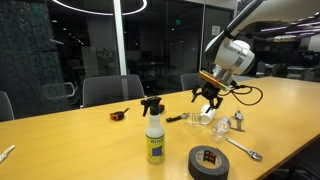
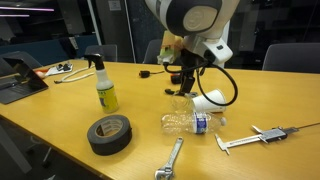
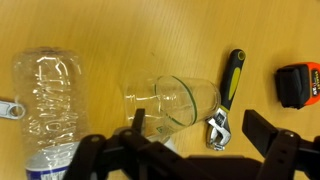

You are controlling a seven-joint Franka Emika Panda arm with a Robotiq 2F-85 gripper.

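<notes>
In exterior view 1 my gripper point(image 1: 206, 100) hangs over the right part of the table, above a white cup point(image 1: 207, 115) lying on its side. Its fingers stand apart with nothing held. In the wrist view a clear cup point(image 3: 172, 103) lies on its side just ahead of the gap between the fingers. To the left lies a clear plastic bottle point(image 3: 50, 100). An adjustable wrench point(image 3: 232, 80) with a black and yellow handle rests beyond the clear cup, and a red and black tape measure point(image 3: 296, 84) lies at the right.
A yellow spray bottle point(image 1: 155, 140) stands upright at the front. Near it lie a roll of black tape point(image 1: 208, 161) and a metal wrench point(image 1: 244, 149). A caliper point(image 2: 255, 138) lies right of the bottle. The left half of the table is mostly clear.
</notes>
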